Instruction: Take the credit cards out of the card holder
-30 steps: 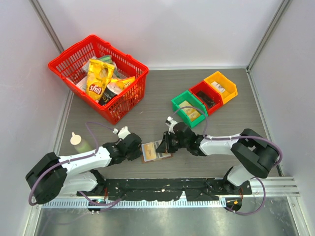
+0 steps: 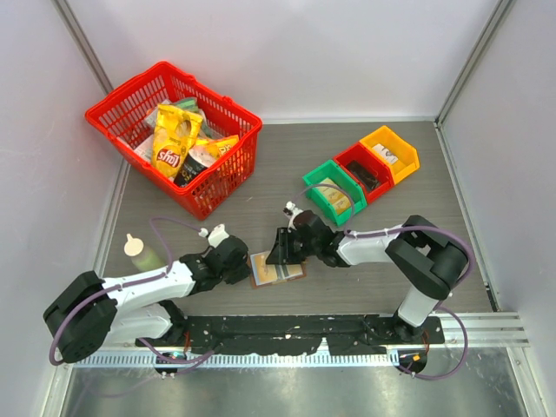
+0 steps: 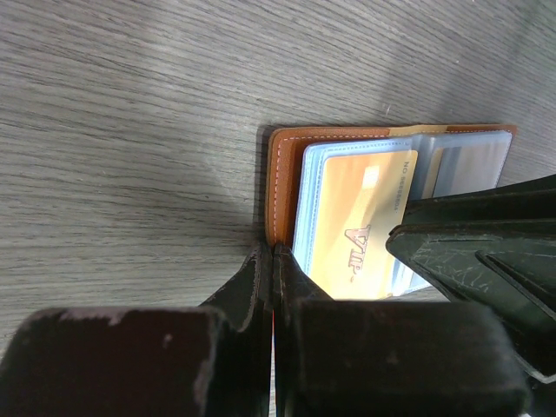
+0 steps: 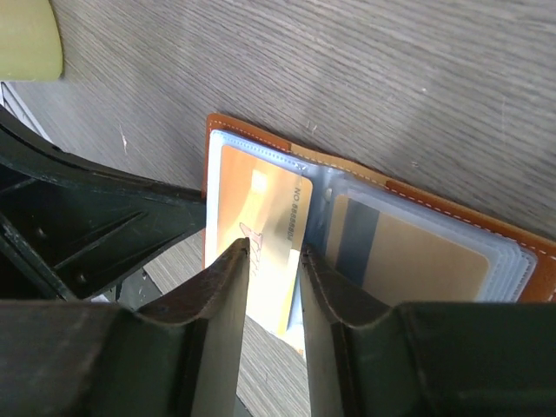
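Note:
An open brown card holder lies flat between the grippers, with a yellow VIP card in a clear sleeve and further sleeved cards beside it. My left gripper is shut on the holder's outer edge, held between its fingers. My right gripper reaches over the yellow card, its fingers part open with the tips at the card's inner edge; whether they grip anything is not clear.
A red basket of snacks stands back left, green, red and yellow bins back right, and a pale bottle left of my left gripper.
My right gripper has moved left and slightly up in the top view, over the yellow card. The left arm is unchanged.

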